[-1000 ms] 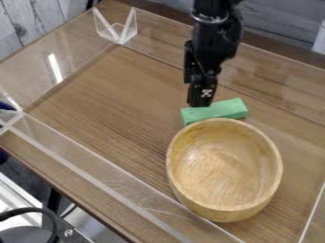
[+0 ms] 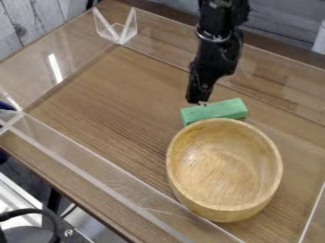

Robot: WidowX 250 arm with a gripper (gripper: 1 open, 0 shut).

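The black arm reaches down from the top of the view, with my gripper (image 2: 199,99) low over the table, just behind and left of a green block (image 2: 214,111). The gripper looks shut, with nothing visible between its fingers. The green block lies on the wooden table, right behind a large round wooden bowl (image 2: 223,195), which looks empty.
The wooden table (image 2: 102,114) has free room on the left and at the back right. Clear plastic walls run along its edges, with a clear piece (image 2: 116,28) at the back left. Black cables lie at the lower left corner.
The arm and gripper have shifted slightly, and the wrist appears more tilted and narrower from this view. The green block and the bowl look unmoved.
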